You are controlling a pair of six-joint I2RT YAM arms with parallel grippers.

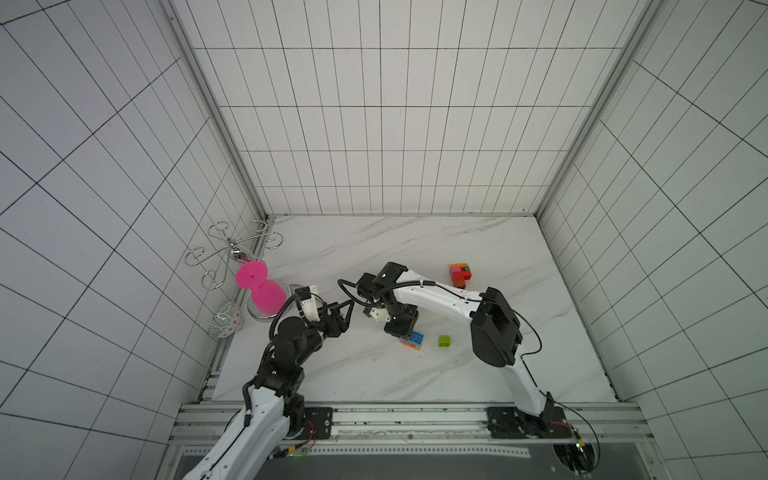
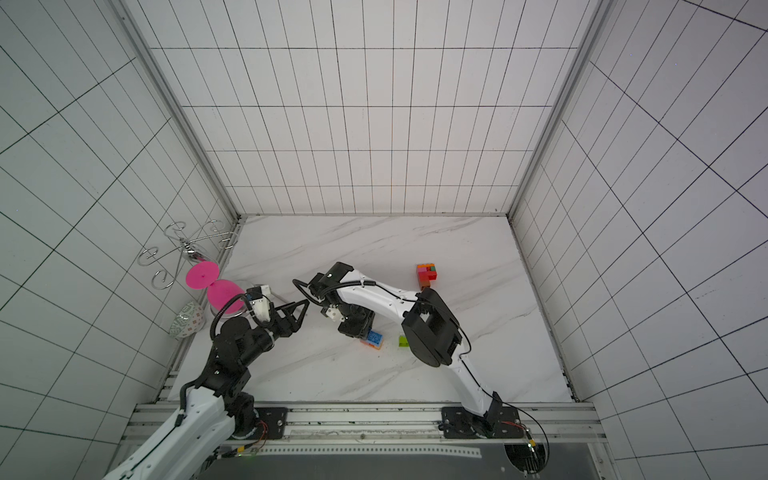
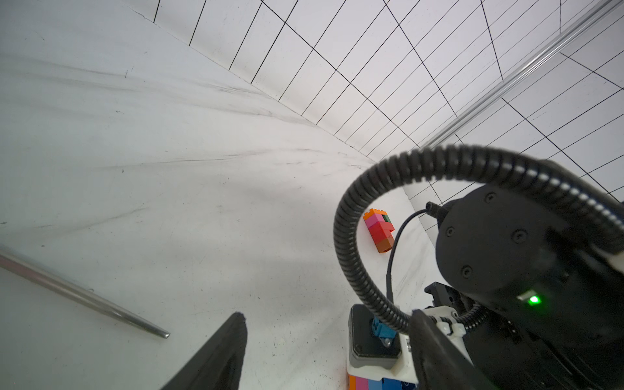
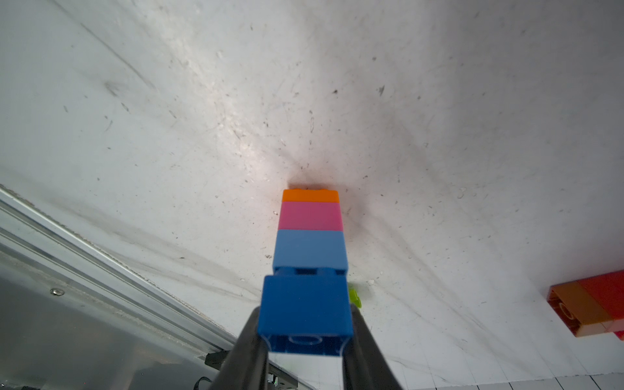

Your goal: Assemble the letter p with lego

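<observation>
My right gripper is shut on a dark blue brick [image 4: 304, 312]. Below that brick runs a stack [image 4: 310, 217] of light blue, pink and orange; whether the dark blue brick is fully seated on it I cannot tell. In the top left view, the blue top [image 1: 413, 339] of the stack shows beside my right gripper. A red, pink, orange and brown assembly [image 1: 460, 274] lies farther back. One small green brick [image 1: 444, 341] sits right of the stack. Part open and empty, my left gripper hovers to the left.
Pink discs [image 1: 269, 296] and a wire stand [image 1: 233, 244] are at the left edge, near a patterned object [image 1: 225, 320]. A thin metal rod [image 3: 84, 292] shows in the left wrist view. The back of the table [image 1: 384, 236] is otherwise clear.
</observation>
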